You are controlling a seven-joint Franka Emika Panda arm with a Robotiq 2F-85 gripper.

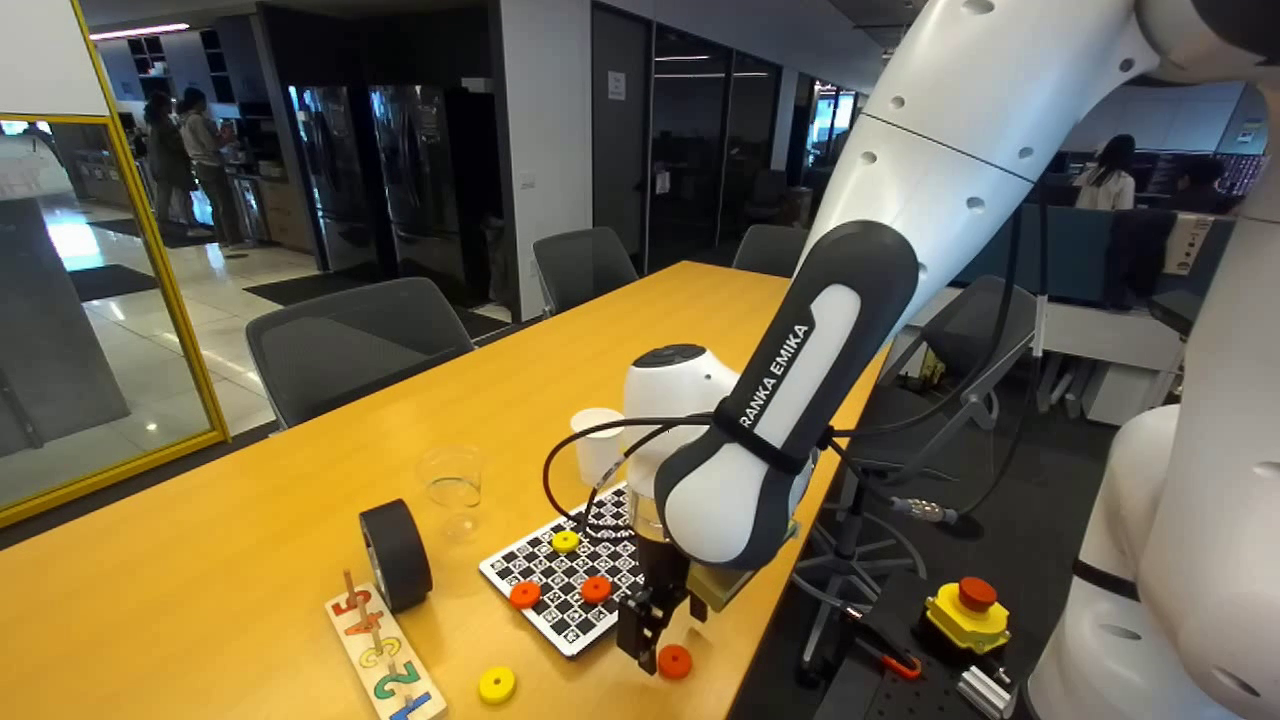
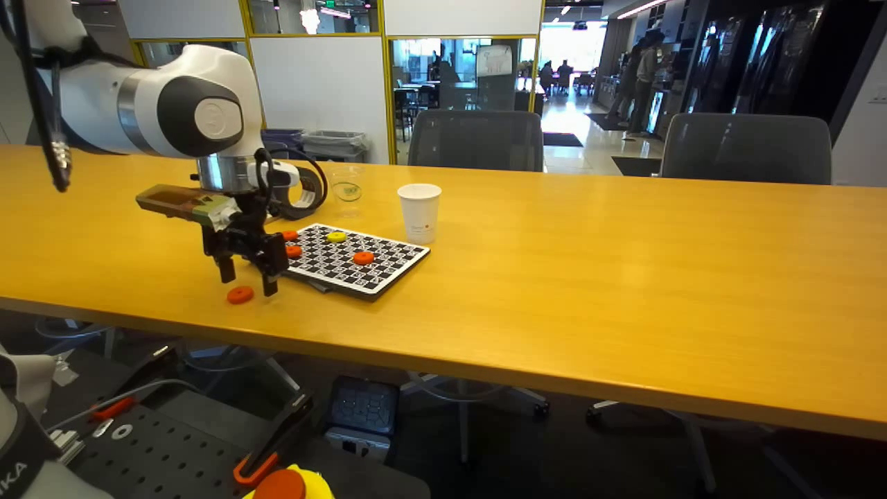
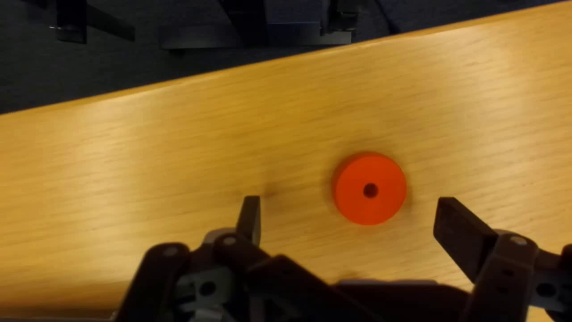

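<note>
Below my gripper, an orange-red disc with a small centre hole lies flat on the wooden table. The fingers are spread wide, with only air between the fingers. Seen from the wrist, the disc sits between the two fingertips sideways, nearer the right one and a little beyond the tips, touching neither. A black-and-white patterned board lies beside the gripper. On it rest a yellow disc and several orange discs, one of them at the board's left edge. A second yellow disc lies on bare table.
The table edge runs close to the lone orange disc. A white paper cup stands behind the board, and a clear glass nearby. A black ring and a wooden number board are further left. Much of the table is clear.
</note>
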